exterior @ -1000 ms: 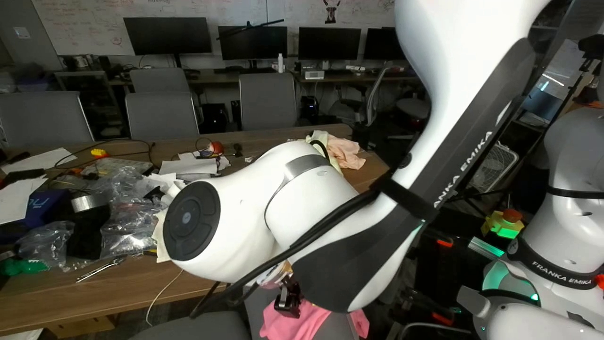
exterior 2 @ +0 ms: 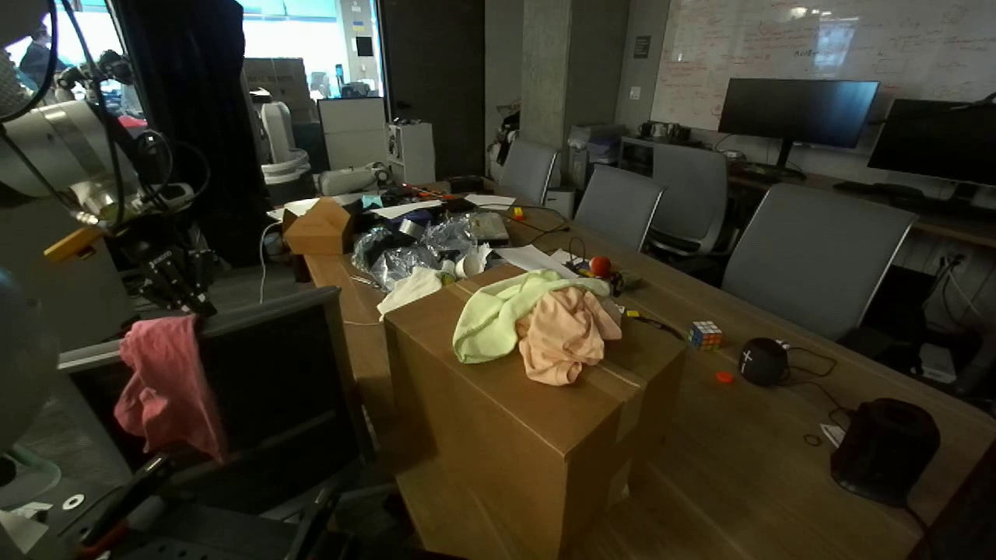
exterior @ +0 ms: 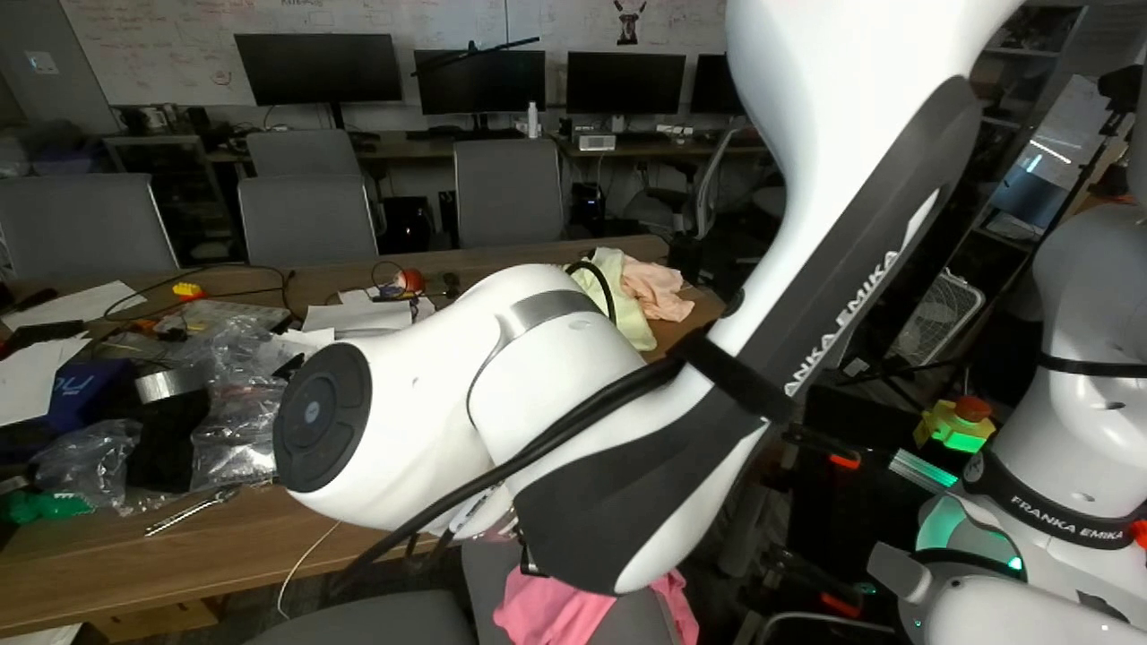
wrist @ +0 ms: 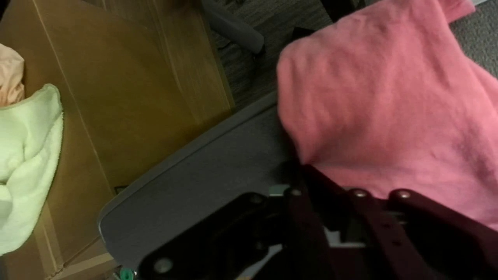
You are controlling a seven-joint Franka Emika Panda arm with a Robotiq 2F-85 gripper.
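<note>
A pink cloth (exterior 2: 173,383) drapes over the top of a grey chair back (exterior 2: 271,322). My gripper (exterior 2: 194,306) points down just above the chair's top edge, by the upper part of the cloth. In the wrist view the dark fingers (wrist: 322,186) reach to the near edge of the pink cloth (wrist: 392,93), overlapping it in the picture. Whether they touch or pinch any fabric is too dark to make out, and so is the gap between the tips. In exterior view 1 my arm hides the gripper, with the pink cloth (exterior: 554,607) showing below.
A large cardboard box (exterior 2: 504,411) stands on the table beside the chair, bearing a pale green cloth (exterior 2: 490,322) and a peach cloth (exterior 2: 565,336). Plastic bags (exterior: 231,419) and papers clutter the table. Another robot arm (exterior: 1097,430) stands at the right.
My arm has shifted a little to the left in exterior view 1. The gripper, visible before in front of the pink cloth, is now hidden behind the arm. The cloth remains on the chair.
</note>
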